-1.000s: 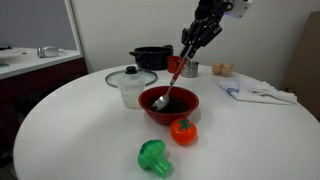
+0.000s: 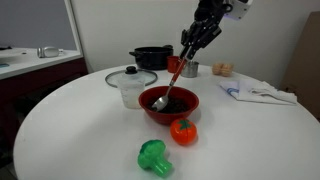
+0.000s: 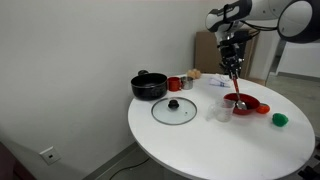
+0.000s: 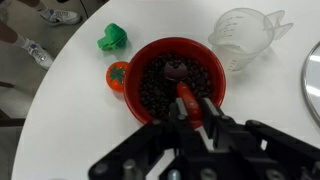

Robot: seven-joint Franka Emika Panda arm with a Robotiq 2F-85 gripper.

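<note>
My gripper is shut on the red handle of a spoon [image 2: 177,73] and holds it slanted over the red bowl [image 2: 152,112]. The spoon's metal head dips toward the dark beans [image 4: 205,73] inside, and in the wrist view it lies against them near the middle. Beside the bowl stands a clear measuring cup [image 4: 243,38]. A red tomato [image 2: 183,131] sits close to the bowl's rim, and a green broccoli piece [image 2: 154,157] lies farther out on the table.
On the white table [image 2: 75,130], a glass lid [image 3: 175,110] and a black pot [image 3: 150,85] stand behind. Red and silver cups [image 3: 187,83] are near the pot. A white towel [image 2: 258,92] lies at the right. The table's left side is clear.
</note>
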